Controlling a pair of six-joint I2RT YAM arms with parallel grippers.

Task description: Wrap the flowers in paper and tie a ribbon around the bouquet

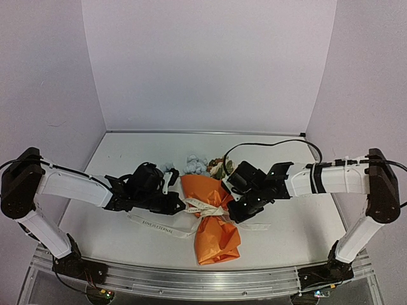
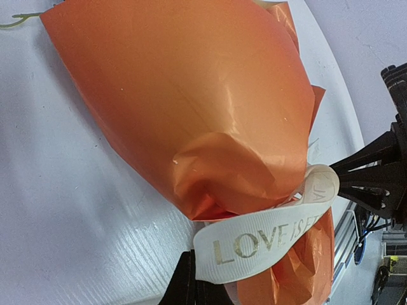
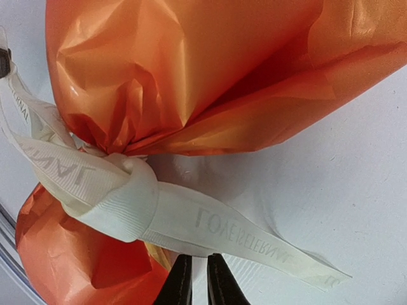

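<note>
The orange-wrapped bouquet lies mid-table, pinched at its waist by a cream printed ribbon. At the waist the ribbon crosses in a knot. My left gripper, left of the waist, is shut on a ribbon loop that stretches to the knot. On the other side my right gripper stands slightly open. Its fingertips lie close to the lower edge of the right ribbon tail, with bare table showing between them. Whether they touch the tail, I cannot tell.
Pale blue flowers and cream-brown ones show at the wrap's top end. The left ribbon tail lies flat on the white table. Free table surface remains on both outer sides; a metal rail runs along the front.
</note>
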